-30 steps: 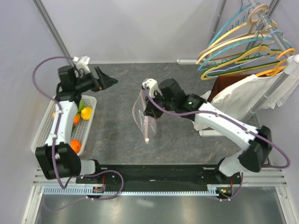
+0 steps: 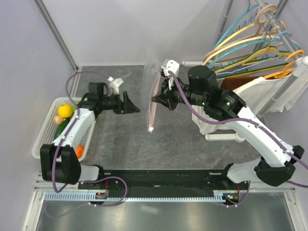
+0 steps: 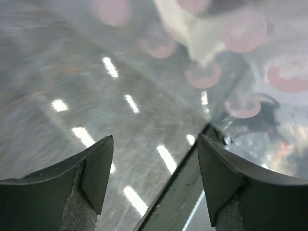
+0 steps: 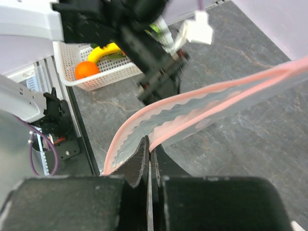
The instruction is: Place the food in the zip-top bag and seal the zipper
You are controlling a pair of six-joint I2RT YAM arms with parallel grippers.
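Note:
The clear zip bag (image 2: 153, 103) hangs upright from my right gripper (image 2: 163, 98), which is shut on the pink zipper rim (image 4: 216, 111) at one side. My left gripper (image 2: 121, 103) is left of the bag, its fingers apart with nothing seen between them; it is blurred in the top view, and the bag fills much of the left wrist view. Food sits in the white basket (image 2: 41, 132) at the left: a yellow item (image 2: 64, 111), an orange (image 2: 80, 151) and green items, partly behind the left arm. In the right wrist view a banana (image 4: 103, 51) shows too.
A rack of coloured hangers (image 2: 255, 53) with white cloth (image 2: 255, 103) stands at the right. The grey floor (image 2: 134, 144) is clear between basket and bag. The front edge has a dark strip.
My left gripper has moved right and down toward the bag. My right gripper has shifted right with the bag, which swung while moving.

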